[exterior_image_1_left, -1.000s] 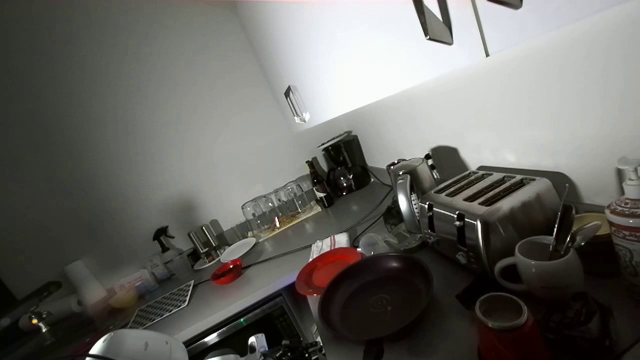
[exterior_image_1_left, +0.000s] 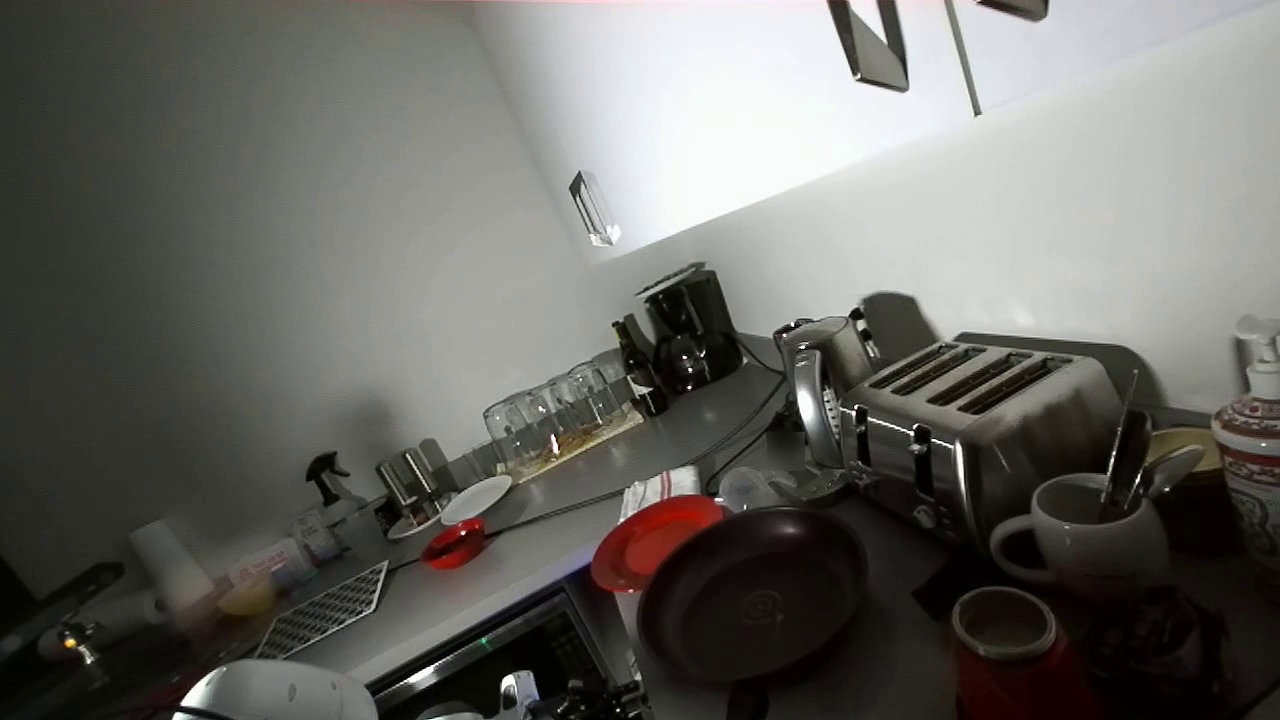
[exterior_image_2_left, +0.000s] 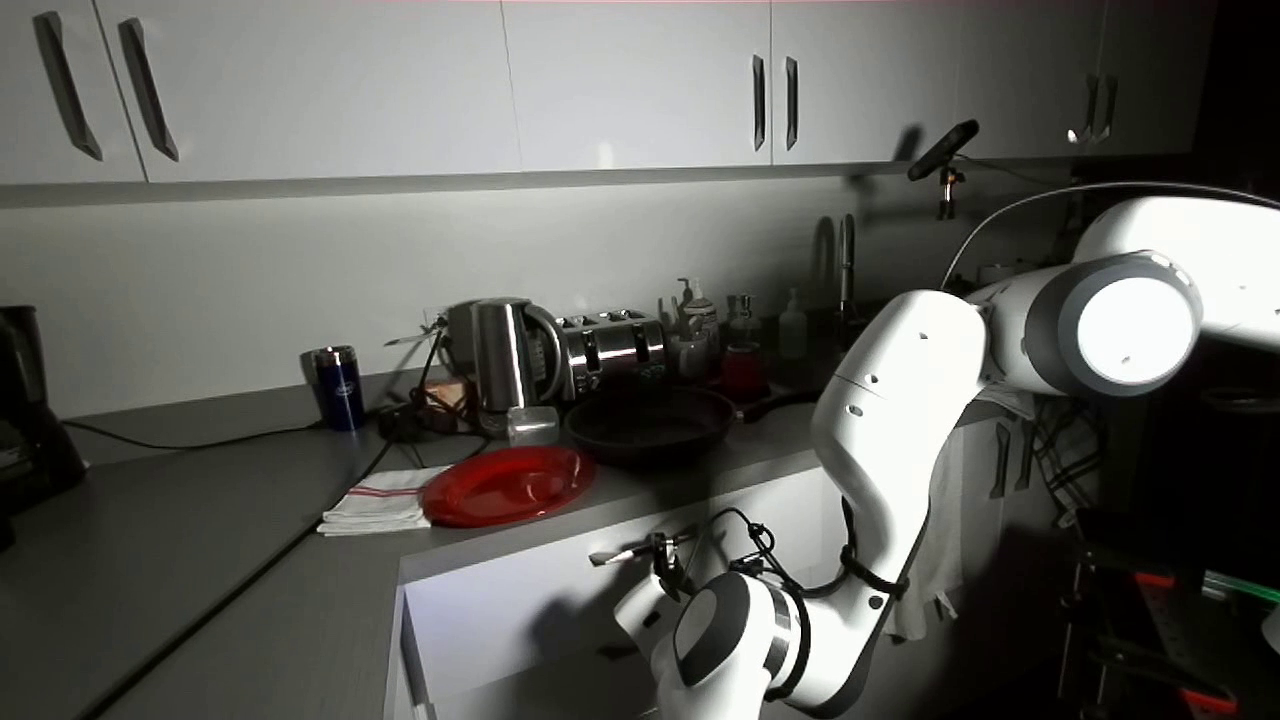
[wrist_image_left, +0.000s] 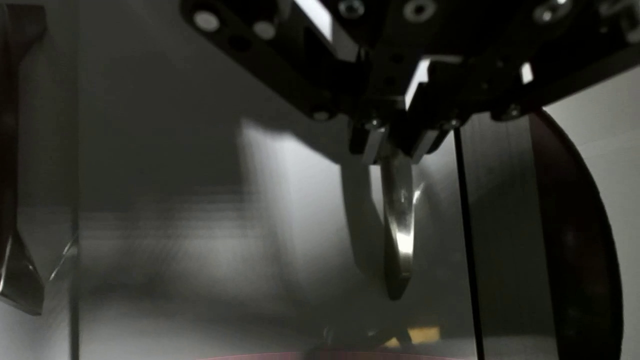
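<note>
In the wrist view a shiny metal handle (wrist_image_left: 400, 234) stands against a smooth cabinet front (wrist_image_left: 306, 240). My gripper is shut on one end of the handle, and the rest of it sticks out past the fingertips. Exterior view 2 has the gripper (exterior_image_2_left: 663, 554) below the counter's front edge, at the white cabinet front (exterior_image_2_left: 504, 612), with the handle (exterior_image_2_left: 614, 556) projecting to its left. Only a dark part of the gripper shows at the bottom of exterior view 1, where its fingertips are hard to make out.
Above, a dark pan (exterior_image_2_left: 648, 422) and red plate (exterior_image_2_left: 510, 485) rest near the counter edge. Kettle (exterior_image_2_left: 504, 360) and toaster (exterior_image_2_left: 614, 348) stand behind. A second handle (wrist_image_left: 21, 282) is at the wrist view's left. In exterior view 1 a microwave (exterior_image_1_left: 516, 648) sits under the counter.
</note>
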